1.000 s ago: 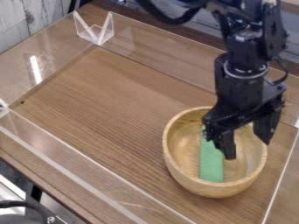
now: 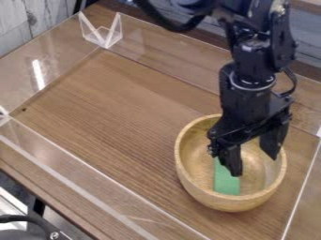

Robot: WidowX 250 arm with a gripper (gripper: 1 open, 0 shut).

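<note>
A round wooden bowl (image 2: 197, 176) sits at the lower right, holding a green rectangular object (image 2: 227, 183) on its left side. My black gripper (image 2: 246, 144) hangs over the bowl, open, its two fingers apart above the bowl's inside. The upper end of the green object is partly hidden behind the left finger.
The wooden table (image 2: 100, 122) is mostly clear to the left of the bowl. A clear acrylic holder (image 2: 103, 28) stands at the back left. A wall or ledge runs along the back right.
My gripper has shifted slightly left over the bowl during the last second. The bowl and green object look unmoved.
</note>
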